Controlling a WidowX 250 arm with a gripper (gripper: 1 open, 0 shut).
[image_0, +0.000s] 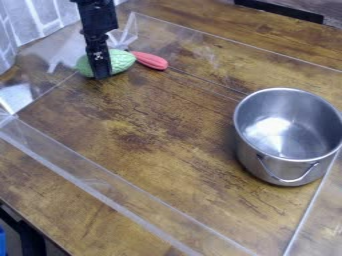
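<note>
A pale green ridged oblong object (116, 60), like a cabbage, lies on the wooden table at the upper left. My black gripper (99, 66) reaches down over it from the top, its fingers at the object and partly covering it. Whether they grip it is unclear. A pink oblong object (151, 61) lies just to its right, apart from my fingers.
A steel pot (286, 136) with a handle stands at the right. The middle of the wooden table (147, 150) is clear. Transparent strips run along its edges, and a pale crumpled sheet is at the upper left.
</note>
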